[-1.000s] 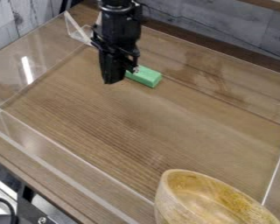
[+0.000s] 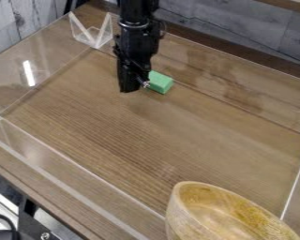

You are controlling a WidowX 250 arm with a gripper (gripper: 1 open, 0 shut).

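Observation:
My dark gripper (image 2: pixel 132 82) is low over the wooden table near the back, left of centre, with the arm rising behind it. A green block (image 2: pixel 157 82) lies on the table just right of the gripper, partly hidden by it. Whether the fingers are open or shut is too small and dark to tell.
A large yellow bowl (image 2: pixel 228 216) sits at the front right. Clear or white wire-like items (image 2: pixel 90 33) stand at the back left edge. A tiled wall runs along the back. The middle and front left of the wooden table (image 2: pixel 127 150) are clear.
My gripper has moved down and slightly right, closer to the green block. The block and bowl look unmoved.

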